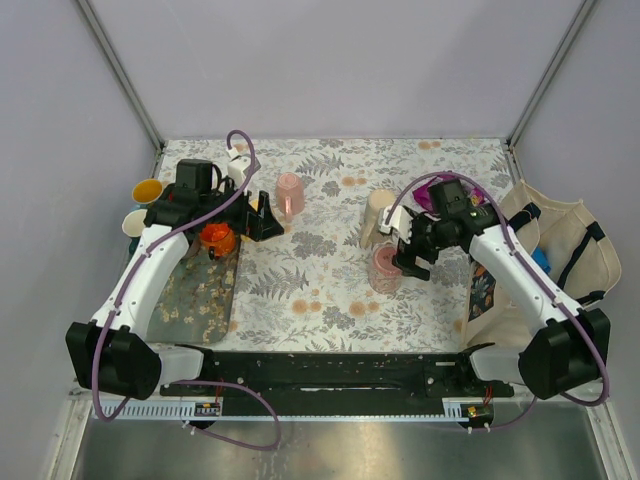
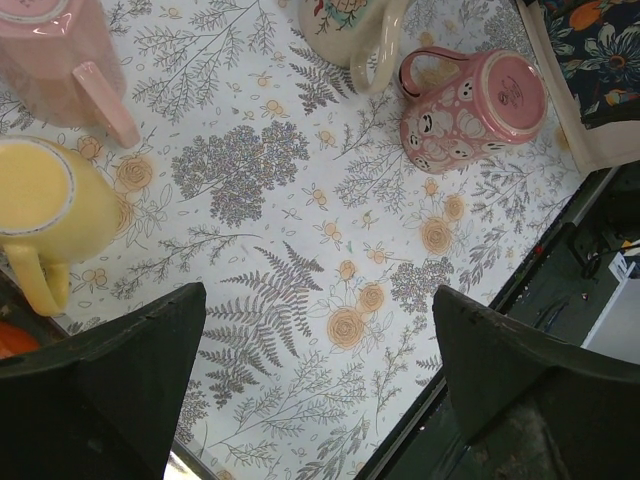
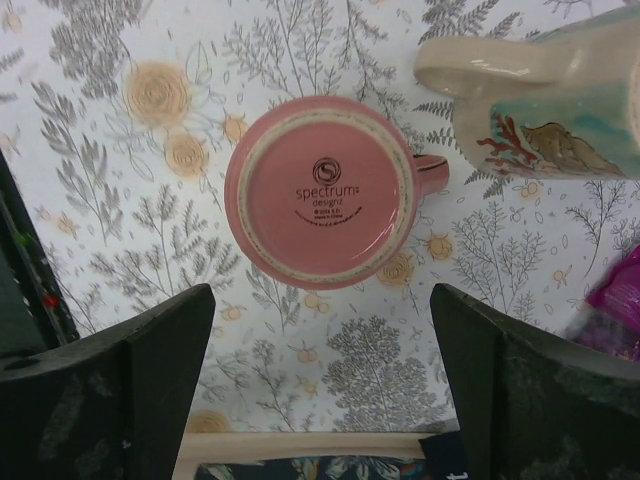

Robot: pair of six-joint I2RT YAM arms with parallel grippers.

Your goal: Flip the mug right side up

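A pink patterned mug (image 1: 385,271) stands upside down at the right middle of the table, its printed pink base (image 3: 322,190) facing up in the right wrist view; in the left wrist view the same mug (image 2: 455,130) shows its handle. My right gripper (image 1: 420,258) is open just right of and above it, with nothing between its fingers. A cream painted mug (image 3: 550,120) is close behind it. My left gripper (image 1: 260,215) hangs open at the left, near another pink mug (image 1: 289,195) and an upturned yellow mug (image 2: 50,200).
A tray (image 1: 185,320) with several mugs lines the left side. A fabric bin (image 1: 570,250) and a purple item (image 3: 620,295) are at the right. The table's middle and front (image 1: 310,300) are mostly clear.
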